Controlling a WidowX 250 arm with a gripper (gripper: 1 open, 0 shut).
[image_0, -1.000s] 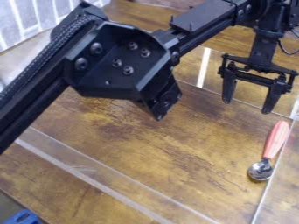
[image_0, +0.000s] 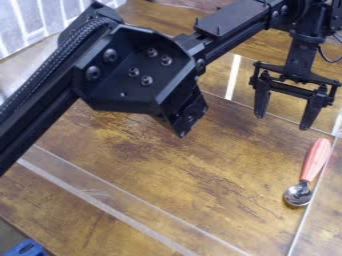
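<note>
My black gripper (image_0: 285, 112) hangs at the upper right on the end of the arm, open, its two fingers pointing down with nothing between them. Below it on the wooden table lies an ice-cream scoop (image_0: 314, 158) with a pink-red handle and a silver head toward the near side, apart from the fingers.
The bulky black arm spans the upper left and hides part of the table (image_0: 147, 200). Pale tape lines cross the wood. A small blue object (image_0: 24, 248) is at the bottom left corner. The middle and lower left of the table are otherwise clear.
</note>
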